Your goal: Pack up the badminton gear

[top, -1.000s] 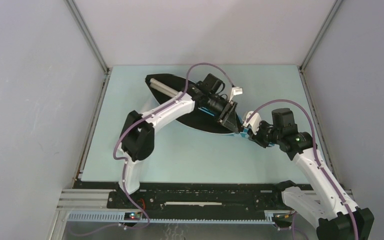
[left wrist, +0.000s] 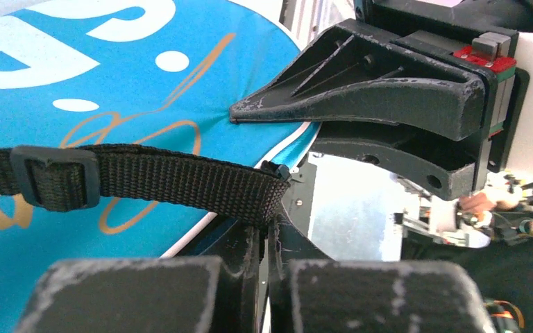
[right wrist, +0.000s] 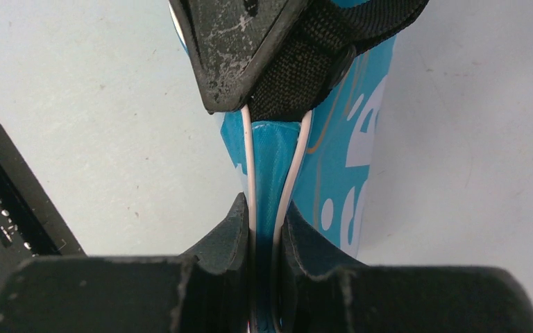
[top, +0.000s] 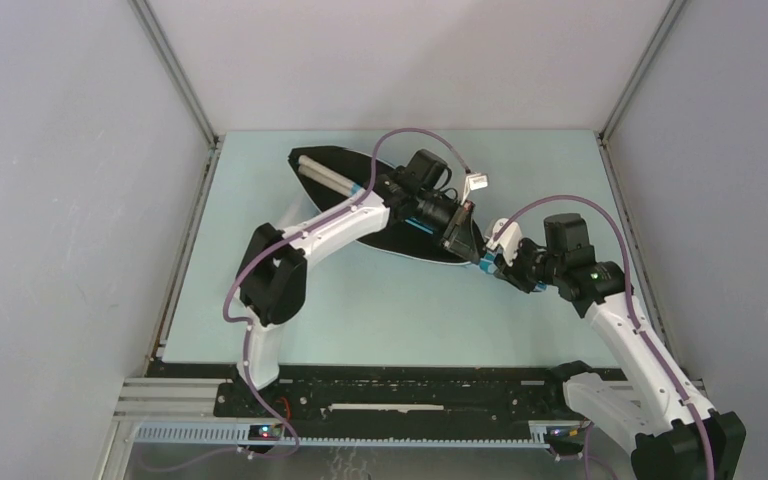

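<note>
A long black-lined bag (top: 405, 240) lies open on the table with pale tubes (top: 325, 175) inside; its blue printed outside (left wrist: 55, 111) shows at the right end. My left gripper (top: 465, 245) is shut at that end; a black strap (left wrist: 180, 180) with a buckle runs to its fingertips, and whether it is pinched is unclear. My right gripper (top: 510, 265) sits just right of it, with the blue bag edge and its pale piping (right wrist: 284, 180) running between its fingers; how tightly they close is hard to tell.
The table (top: 380, 320) is clear in front of the bag and at the back right. Walls stand at the left, back and right.
Both grippers have shifted only slightly at the bag's right end; the bag stays in much the same place.
</note>
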